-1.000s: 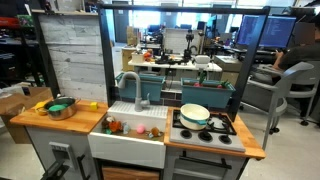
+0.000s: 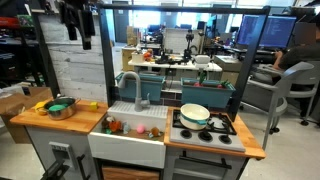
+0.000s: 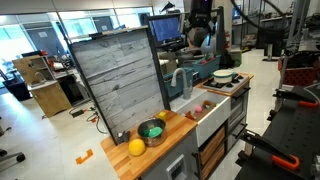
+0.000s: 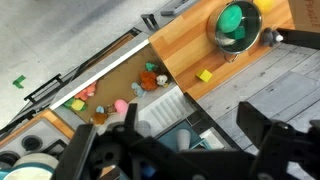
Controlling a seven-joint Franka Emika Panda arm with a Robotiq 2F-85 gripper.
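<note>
My gripper is open, its two dark fingers wide apart with nothing between them. In exterior view 1 the gripper point(image 2: 80, 40) hangs high at the upper left, well above the counter. Below it stands a metal pot point(image 2: 61, 108) with a green thing point(image 4: 230, 18) inside, on the wooden counter. A small yellow block point(image 4: 204, 75) lies on the wood near the sink. The white sink point(image 2: 144, 151) holds several small coloured toys point(image 4: 150, 79). On the stove sits a pale pot with a teal rim point(image 2: 195, 116).
A tall faucet point(image 2: 136, 87) rises behind the sink, and a black frame point(image 2: 185, 8) spans above the counter. Blue bins point(image 2: 205, 95) stand behind. A yellow round object point(image 3: 136, 147) is beside the metal pot. Open air surrounds the gripper.
The counter objects look unmoved.
</note>
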